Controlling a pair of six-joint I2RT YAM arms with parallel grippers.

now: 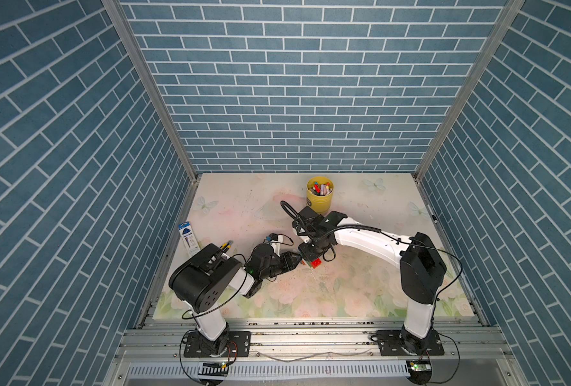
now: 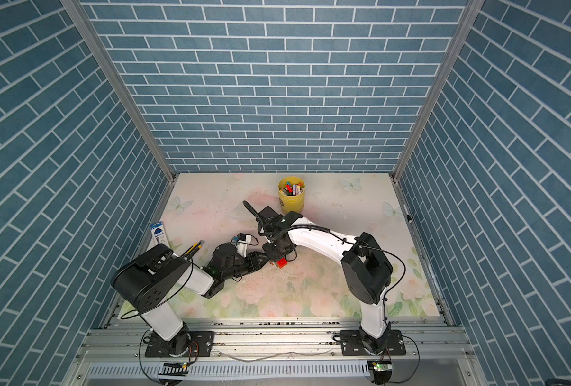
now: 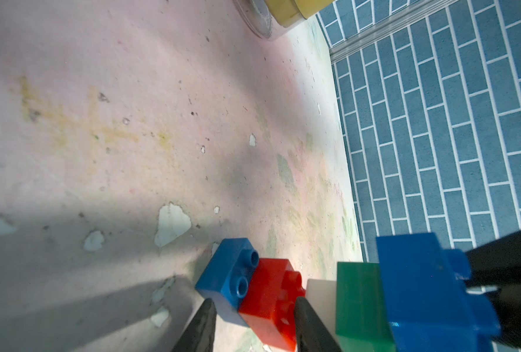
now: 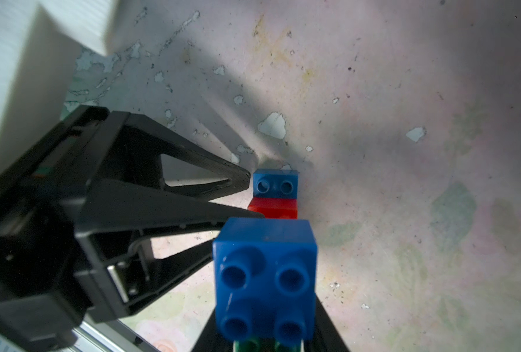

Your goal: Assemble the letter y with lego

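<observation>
A blue brick [image 3: 228,264] and a red brick [image 3: 269,296] stand joined on the table, between the fingertips of my left gripper, whose grip is unclear. Above them my right gripper holds a block made up of a blue brick [image 4: 265,246], a green brick [image 3: 363,305] and a white piece [image 3: 320,296]. In the right wrist view this block hides much of the bricks below. More red [image 1: 316,263] shows under the right gripper in the top left view.
A yellow bucket [image 1: 319,202] of loose bricks stands behind the grippers. A blue and white package [image 1: 187,234] lies at the left edge. The back corners and right side of the table are clear.
</observation>
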